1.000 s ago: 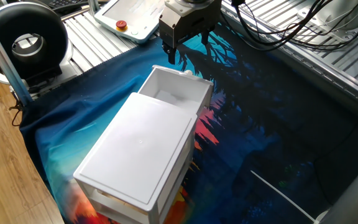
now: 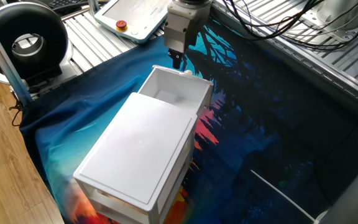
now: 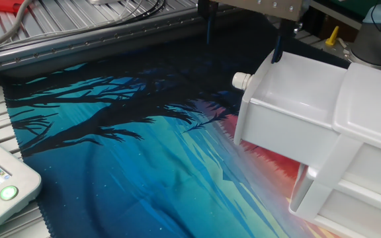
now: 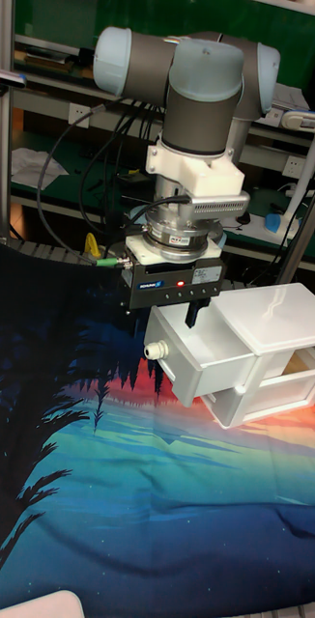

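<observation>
A white plastic drawer unit (image 2: 132, 149) stands on the printed cloth with its top drawer (image 2: 174, 90) pulled out. That drawer looks empty inside. Its round white knob (image 3: 241, 80) sits on the front panel. My gripper (image 3: 243, 50) points down above the drawer's front end, its two dark fingers spread wide with nothing between them. One finger (image 3: 278, 49) appears close to the drawer's front rim in exterior view 2; whether it touches cannot be told. From exterior view 1 the fingers overlap, seen nearly edge-on.
A dark cloth with a coloured landscape print (image 4: 169, 484) covers the table, and its middle is clear. A teach pendant with a red button (image 2: 122, 25) lies at the table edge. Black cables (image 2: 272, 28) run along the metal rail, and a black spool (image 2: 27, 43) stands at the left.
My gripper has turned about its upright axis, so its fingers now line up in exterior view 1. It has shifted slightly right there. The drawer unit has not moved.
</observation>
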